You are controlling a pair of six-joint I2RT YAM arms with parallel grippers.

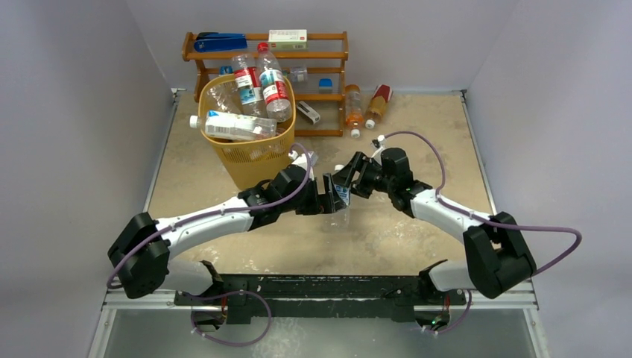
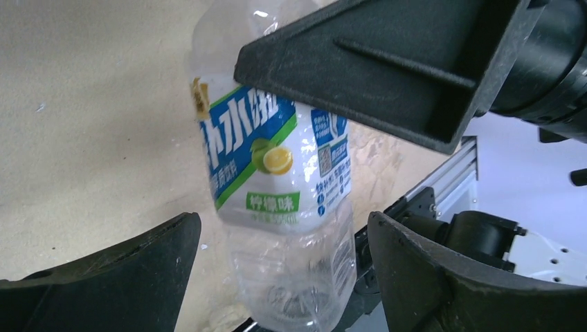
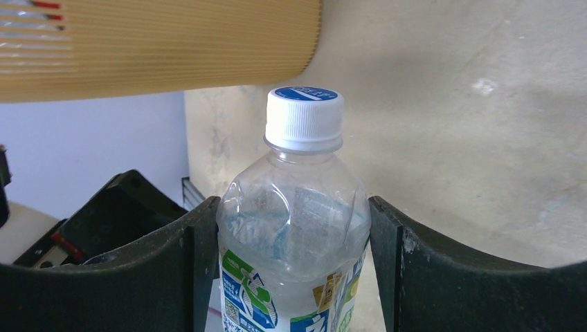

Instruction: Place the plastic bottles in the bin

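My right gripper (image 1: 353,170) is shut on a clear bottle (image 3: 297,207) with a white cap and a lemon label, held level near its cap end, the cap toward the back. My left gripper stands open with the bottle's lower body (image 2: 273,180) between its fingers, apparently not gripping it. The yellow bin (image 1: 246,156), heaped with plastic bottles (image 1: 273,93), stands behind my left arm; its side (image 3: 152,41) shows in the right wrist view.
A wooden rack (image 1: 313,56) with small items is at the back. An orange bottle (image 1: 353,107) and an amber bottle (image 1: 378,104) lie right of it. The front floor is mostly clear.
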